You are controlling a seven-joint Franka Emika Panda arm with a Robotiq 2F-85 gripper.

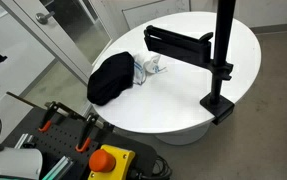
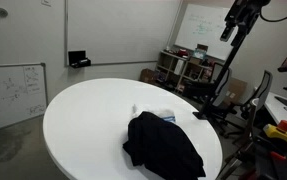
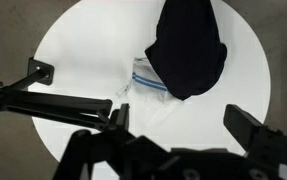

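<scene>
A black cloth [image 1: 109,78] lies bunched on the round white table [image 1: 183,105]. Against it rests a crumpled white cloth with blue stripes [image 3: 148,76], partly tucked under the black one. In exterior view 2 the black cloth [image 2: 163,146] sits at the table's near side, with the white cloth [image 2: 155,110] just behind. High above the table, my gripper stands open, nothing between its fingers. From the wrist view both cloths lie beyond the fingertips, well below them. My gripper [image 2: 229,31] also shows at the upper right in exterior view 2.
A black stand with a horizontal bar [image 1: 179,44] is fixed at the table's edge and reaches over the top. Beside the robot base sits a red emergency button [image 1: 102,160] on a yellow box. Much of the white tabletop [image 2: 88,115] is bare.
</scene>
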